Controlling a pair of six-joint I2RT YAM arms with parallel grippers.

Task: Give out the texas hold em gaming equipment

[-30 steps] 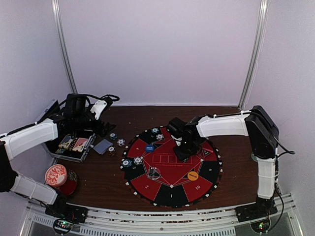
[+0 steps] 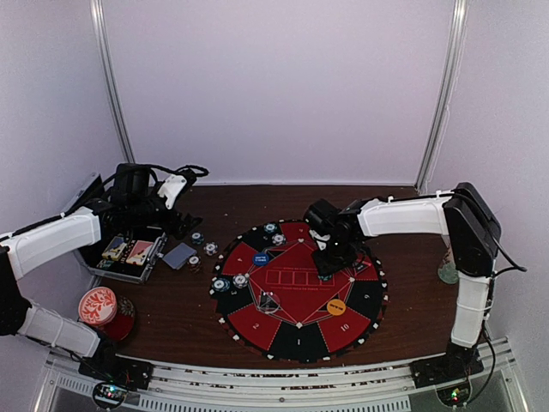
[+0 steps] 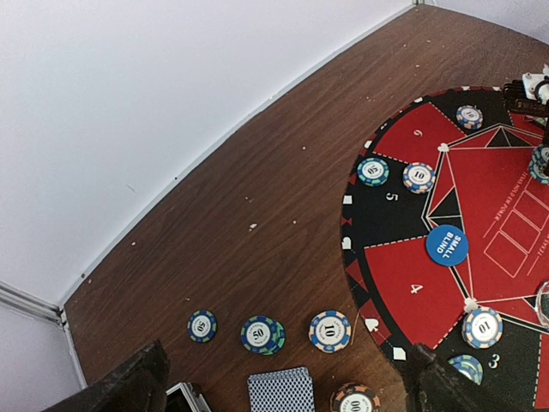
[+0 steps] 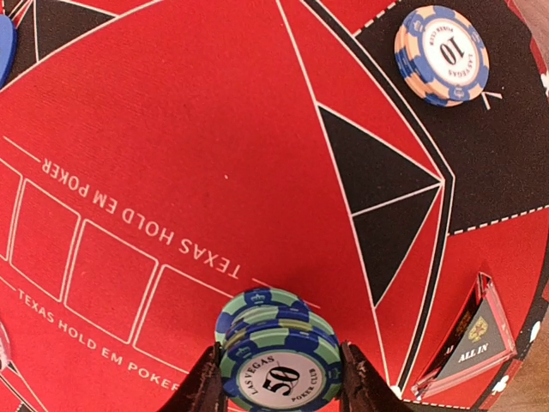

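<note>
Over the red middle of the round poker mat (image 2: 296, 330), my right gripper is shut on a small stack of green-and-blue 50 chips (image 4: 281, 379). Part of a chip also shows just behind that stack. A blue-and-cream 10 chip stack (image 4: 442, 56) rests on a black sector of the mat, apart from the gripper. My left gripper (image 2: 184, 227) hangs open and empty above the table's left side. Beneath it in the left wrist view are a card deck (image 3: 281, 391), a 10 chip stack (image 3: 329, 331) and green 50 chips (image 3: 262, 335).
An open case (image 2: 125, 273) stands at the left. On the mat lie a blue small blind disc (image 2: 261, 258), a yellow disc (image 2: 336, 306) and a clear round piece (image 2: 268, 301). An ALL IN triangle (image 4: 470, 348) sits near the mat's edge. Bare table extends behind the mat.
My right gripper has shifted a little to the right over the mat, with the 50 chips moving along. The left arm has stayed still.
</note>
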